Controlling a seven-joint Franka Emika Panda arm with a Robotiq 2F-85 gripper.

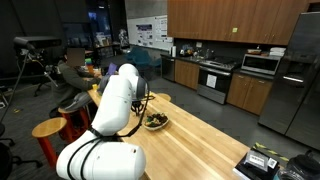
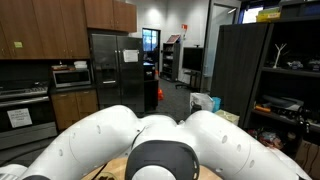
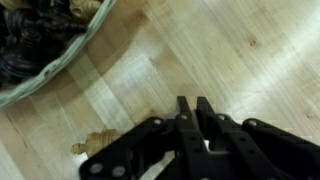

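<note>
At the bottom of the wrist view my gripper is shut, its two dark fingertips close together over the wooden table. Whether anything is pinched between them is hidden from this angle. A light wooden turned piece, like a chess piece (image 3: 97,142), lies on its side left of the fingers, partly covered by the gripper body. Up in the left corner is a pale-rimmed bowl (image 3: 62,62) holding several dark and light turned pieces (image 3: 36,38). The same bowl (image 1: 155,127) shows beside the arm in exterior view 1.
Bare table (image 1: 195,150) stretches to the right of the bowl. Dark boxed items (image 1: 258,163) sit at its near right end. Red stools (image 1: 47,128) stand off the left side. Exterior view 2 is largely blocked by the white arm (image 2: 125,130).
</note>
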